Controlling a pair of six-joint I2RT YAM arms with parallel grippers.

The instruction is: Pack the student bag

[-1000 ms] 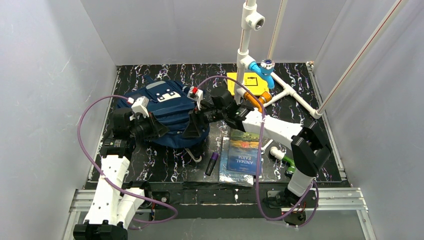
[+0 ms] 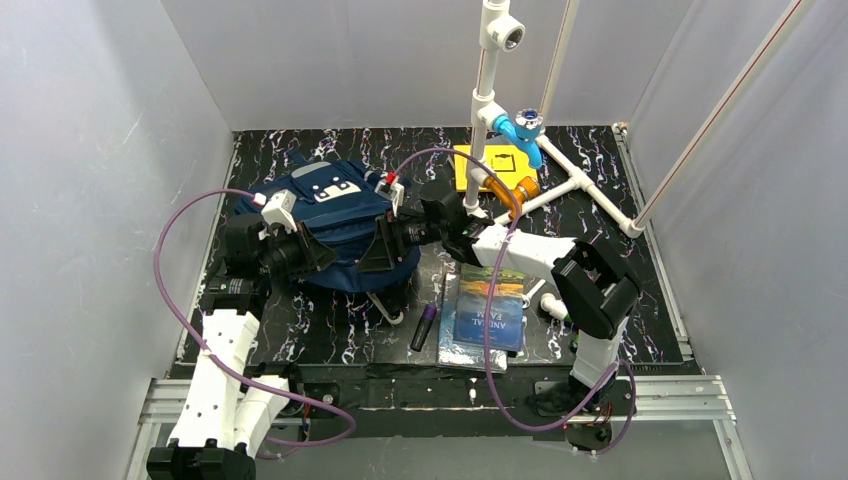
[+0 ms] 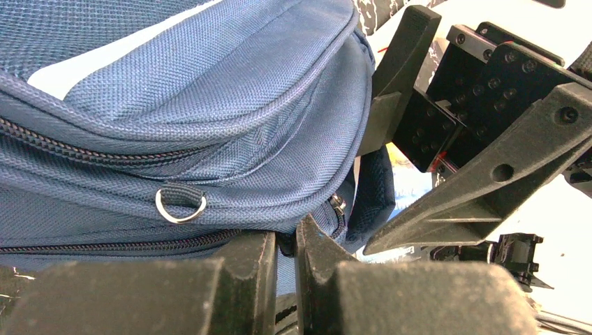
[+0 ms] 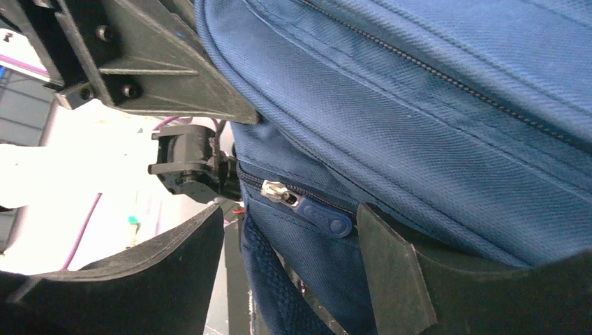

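The blue backpack [image 2: 335,215] lies on the dark marbled table at the left, its zippers facing my arms. My left gripper is shut on the bag's fabric beside a zipper line, below a small metal ring. At the bag's right end my right gripper stands open; a zipper pull [image 4: 324,218] lies between its fingers, apart from them as far as I can see. In the top view the books [image 2: 487,315] and a dark purple-capped marker [image 2: 424,327] lie to the right of the bag.
A white pipe stand [image 2: 600,205] with blue and orange fittings rises behind the right arm. A yellow item [image 2: 470,168] lies at the back. Purple cables loop over both arms. Bare table shows between bag and marker.
My right arm has shifted slightly left, bringing its gripper farther over the bag's right end. The left arm and the bag look unmoved.
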